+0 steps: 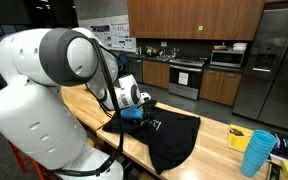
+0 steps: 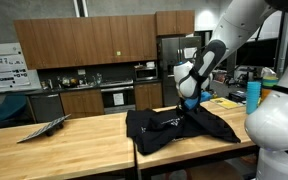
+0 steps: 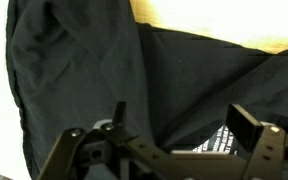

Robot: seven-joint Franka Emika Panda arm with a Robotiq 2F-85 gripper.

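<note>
A black cloth (image 1: pixel 176 140) lies spread and wrinkled over the wooden table. It also shows in exterior view 2 as a dark cloth (image 2: pixel 166 136) with uneven edges. My gripper is over the cloth, its two fingers wide apart in the wrist view. Between and beneath them are only cloth (image 3: pixel 74 65), with a fold running down the middle, and a small black-and-white patterned patch (image 3: pixel 220 140) near the right finger. How far the fingertips are above the fabric is hard to tell.
Blue cups (image 1: pixel 256 155) stand at the table's right end, near a yellow object (image 1: pixel 240 138). In exterior view 2, bare wooden table (image 2: pixel 44 148) stretches left of the cloth, with a dark flat object (image 2: pixel 56 120) at its far edge.
</note>
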